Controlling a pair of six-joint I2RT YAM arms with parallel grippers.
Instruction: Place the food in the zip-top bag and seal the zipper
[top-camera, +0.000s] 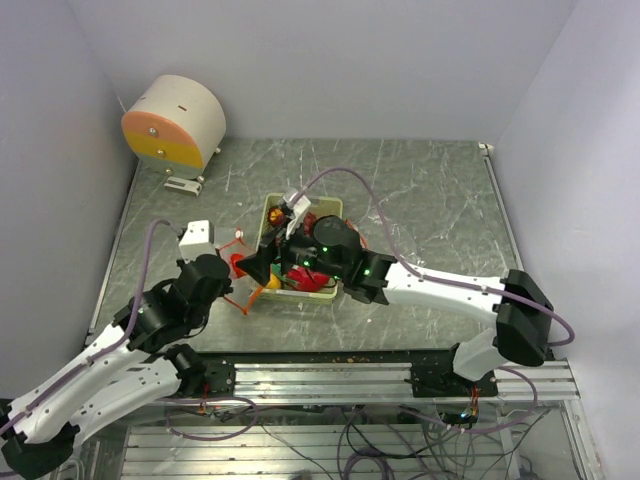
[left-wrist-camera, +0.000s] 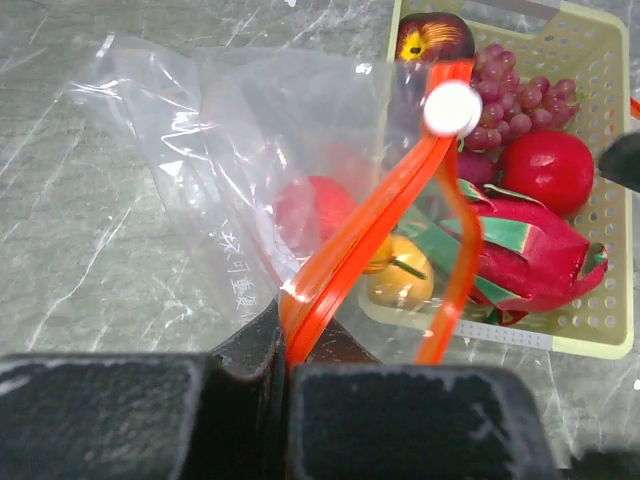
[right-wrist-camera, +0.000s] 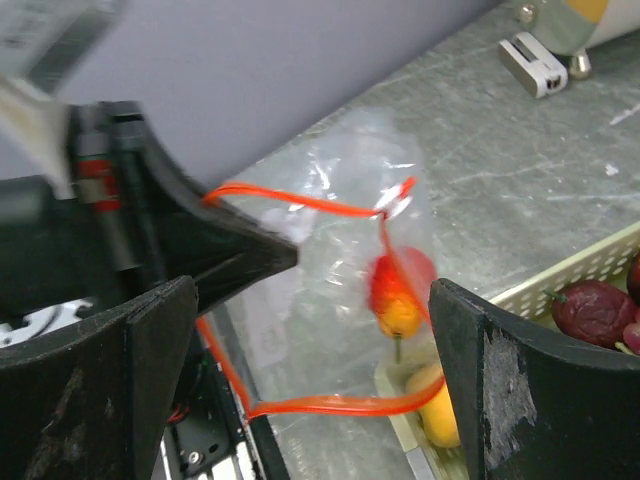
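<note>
A clear zip bag (left-wrist-camera: 200, 130) with orange zipper and white slider (left-wrist-camera: 452, 108) hangs from my left gripper, which is shut on its zipper edge. In the right wrist view the bag's mouth gapes, with a red item (right-wrist-camera: 395, 280) and something yellow seen through or inside it; I cannot tell which. My right gripper stands open at the bag's mouth, over the left side of the food basket (left-wrist-camera: 600, 300). The basket holds grapes (left-wrist-camera: 510, 110), dragon fruit (left-wrist-camera: 535, 260), a red fruit (left-wrist-camera: 545, 170) and other food.
A white cylindrical box with orange and yellow front (top-camera: 170, 125) stands at the back left beside a small white block (top-camera: 183, 186). The grey tabletop is clear at the right. Walls bound the back and sides.
</note>
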